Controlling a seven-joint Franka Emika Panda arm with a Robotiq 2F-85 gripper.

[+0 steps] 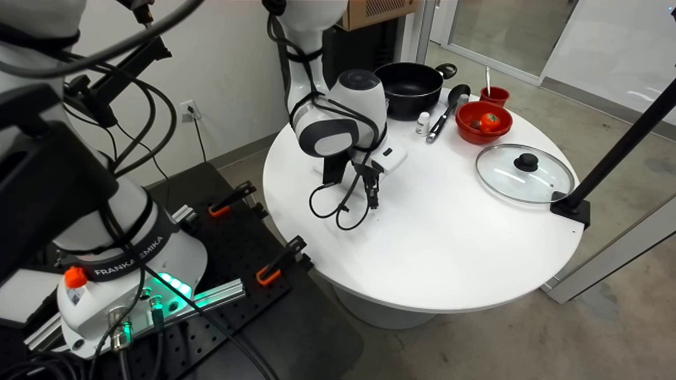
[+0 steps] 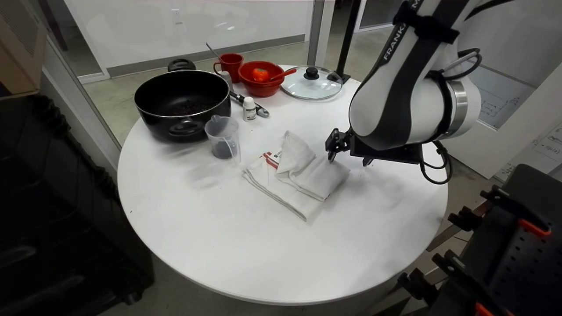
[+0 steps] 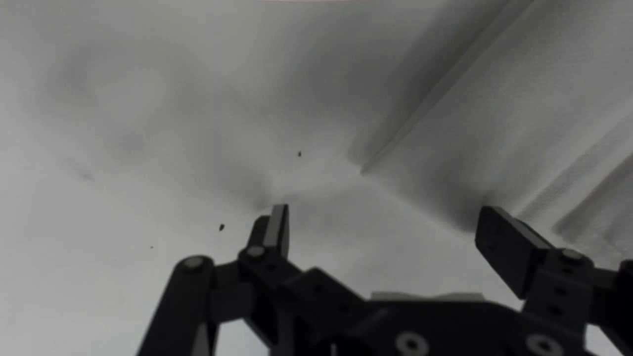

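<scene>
A white towel (image 2: 295, 181) lies on the round table, partly folded over itself, with a red label along one side. In the wrist view the towel (image 3: 534, 118) fills the upper right, its folded corner pointing between the fingers. My gripper is open and empty; its right finger (image 3: 510, 249) is close to the towel, while the left finger (image 3: 276, 231) is over bare table. Exterior view 2 puts the gripper (image 2: 349, 158) at the towel's right edge, low over the table. From exterior view 1, my arm hides most of the towel.
Toward the back stand a black pot (image 2: 182, 105), a clear measuring cup (image 2: 223, 138), a small white bottle (image 2: 250, 109), red bowls (image 2: 261, 79) with a tomato, a red mug (image 2: 230, 64) and a glass lid (image 2: 311, 83). The table's front (image 2: 253, 258) is clear.
</scene>
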